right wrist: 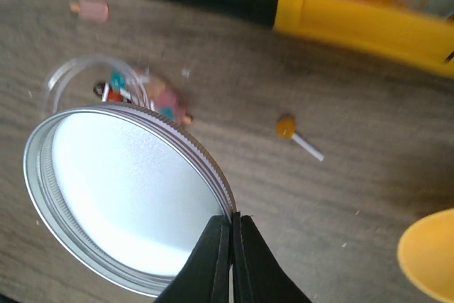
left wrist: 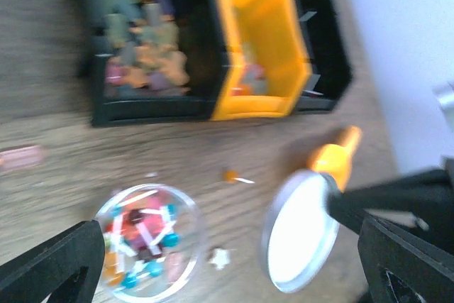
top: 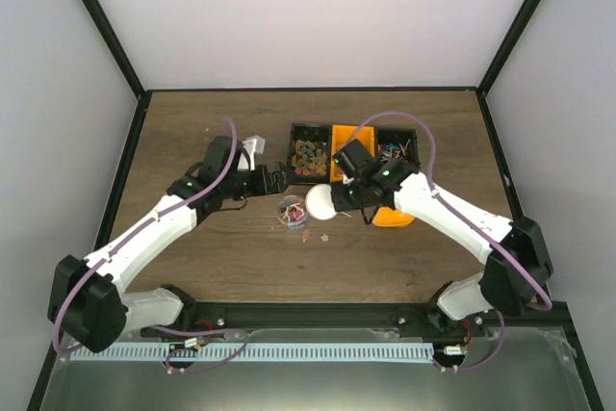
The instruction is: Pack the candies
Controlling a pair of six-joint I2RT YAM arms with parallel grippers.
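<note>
A clear round jar [top: 293, 212] of wrapped candies and lollipops sits on the table. My right gripper is shut on the rim of a round white lid, held just right of the jar and tilted in the left wrist view. My left gripper [top: 275, 178] is open above and left of the jar, its fingers [left wrist: 50, 267] at either lower side of its wrist view. A loose orange lollipop [right wrist: 286, 127] and a pink candy [right wrist: 93, 9] lie on the table.
Behind stand black bins [top: 309, 174] of gummies and sticks around a yellow bin [top: 352, 130]. A yellow scoop [right wrist: 431, 250] lies at the right, partly under the right arm in the top view. The table's front is fairly clear.
</note>
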